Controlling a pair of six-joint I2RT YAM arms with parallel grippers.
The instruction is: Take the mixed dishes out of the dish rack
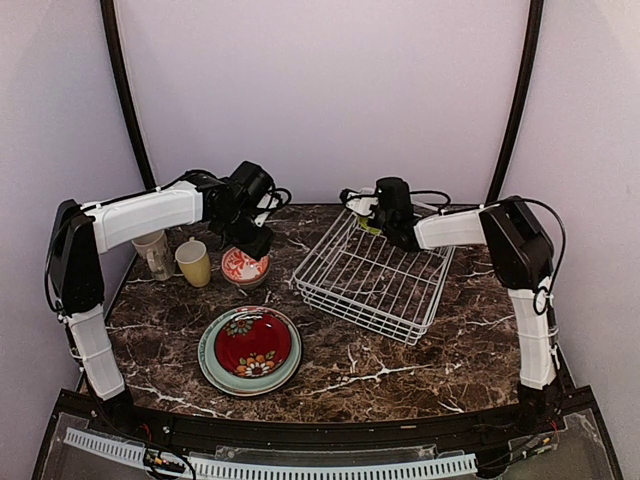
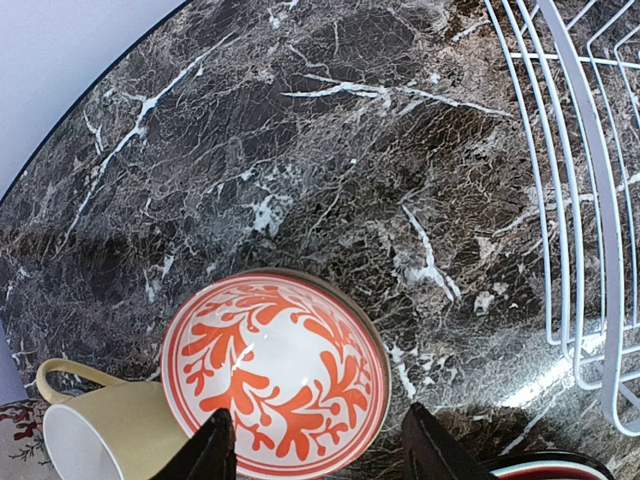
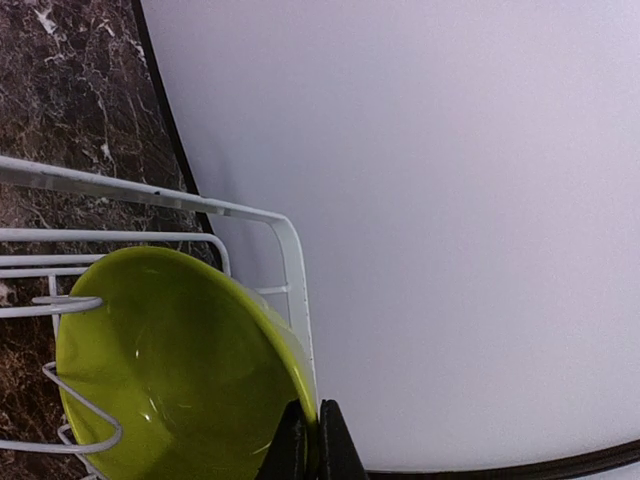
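Note:
In the right wrist view a green bowl [image 3: 170,360] leans on edge at the rack's corner, its hollow side facing the camera. My right gripper is shut on its rim. From the top, the right gripper [image 1: 372,205] hangs over the far left corner of the white wire dish rack [image 1: 375,325], where only a little green shows. My left gripper stands open and empty above a bowl with red leaf patterns [image 2: 270,370]. That bowl sits on the counter, left of the rack.
A cream mug [image 1: 194,263] and a pale mug [image 1: 154,255] stand left of the patterned bowl. In front lie a red flowered plate [image 1: 250,345] and a larger pale green plate [image 1: 208,362] under it. The counter right of these plates is clear. A wall rises behind the rack.

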